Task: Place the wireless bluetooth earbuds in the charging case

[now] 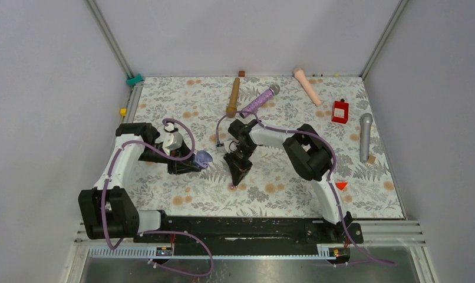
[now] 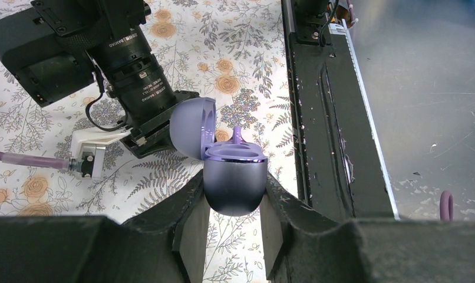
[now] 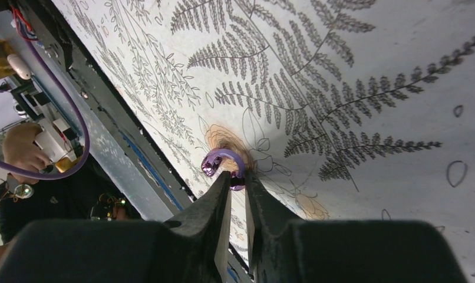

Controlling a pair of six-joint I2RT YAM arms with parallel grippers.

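The charging case (image 2: 235, 186), shiny purple-grey, is gripped between the fingers of my left gripper (image 1: 194, 162), which is shut on it above the table. Its rounded lid (image 2: 192, 127) stands open, and a small purple nub (image 2: 237, 135) rises at the back of the case's cavity; I cannot tell whether that is an earbud. A curved purple earbud (image 3: 226, 153) with shiny ends is at table level in the right wrist view. My right gripper points down over it, fingers slightly apart, with one end of the earbud between the tips.
At the back lie a brown stick (image 1: 234, 94), a purple glitter microphone (image 1: 260, 101) and a tan one (image 1: 307, 86). A red box (image 1: 339, 111) and a grey microphone (image 1: 365, 137) are at the right. Patterned table between case and right gripper is clear.
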